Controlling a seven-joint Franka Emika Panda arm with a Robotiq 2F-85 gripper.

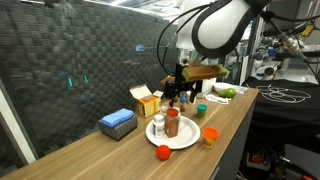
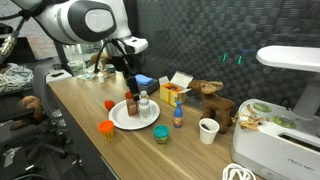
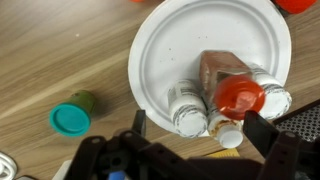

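On the white plate (image 1: 184,140) stands a reddish-brown bottle with a red cap (image 1: 172,123), among several pale, white-capped bottles. In the wrist view the red cap (image 3: 240,96) lies toward the right finger, and a white bottle (image 3: 187,108) sits between the open fingers' lines. My gripper is open and holds nothing. From the side, the gripper (image 1: 178,99) hangs above the bottles, apart from the red cap. The second exterior view shows the brown bottle (image 2: 132,106) beside a white bottle (image 2: 144,106), both upright on the plate.
A red ball (image 1: 163,153) and an orange cup (image 1: 210,136) sit near the plate. A green cup (image 2: 161,133), blue bottle (image 2: 178,113), yellow box (image 2: 179,84), white mug (image 2: 208,130) and brown figure (image 2: 214,104) stand close by. The table's left part is clear.
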